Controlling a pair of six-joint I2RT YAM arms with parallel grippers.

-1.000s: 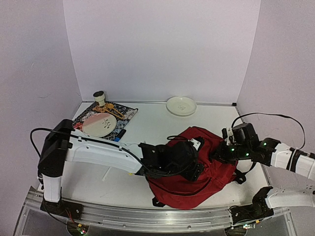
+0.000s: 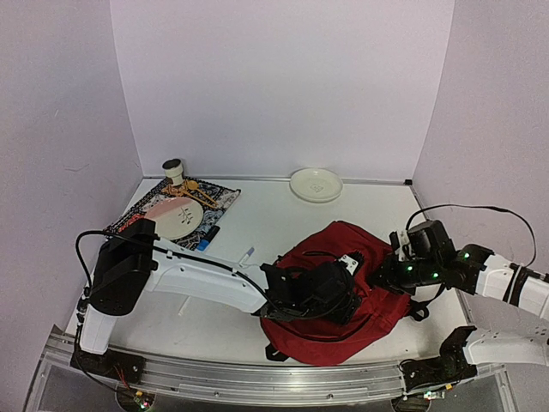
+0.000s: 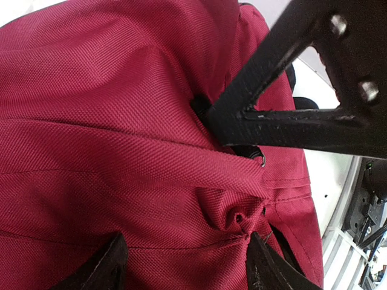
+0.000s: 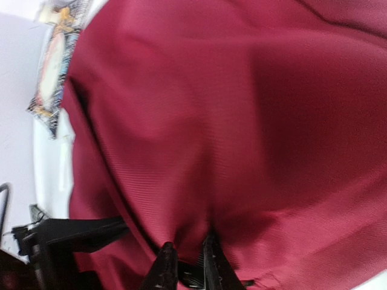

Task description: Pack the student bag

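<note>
The red bag (image 2: 343, 345) lies crumpled at the front right of the table. My left gripper is over it, its two fingers wide apart with red cloth below them. In the top view the left wrist hides its fingertips. My right gripper is low against the bag from the right, fingertips close together. A dark piece with a metal bit (image 4: 192, 278) shows by those fingers; whether it is gripped cannot be told. In the left wrist view, the right gripper's black finger (image 3: 233, 121) touches a fold of the cloth.
At the back left a patterned mat (image 2: 225, 202) bears a round plate (image 2: 174, 221), a cup (image 2: 173, 170) and orange utensils. A blue marker (image 2: 206, 240) lies beside it. Another white plate (image 2: 316, 185) is at the back. The table's middle back is clear.
The left arm has come right and slightly toward the front over the bag. The right gripper has shifted very little, and the bag lies about the same.
</note>
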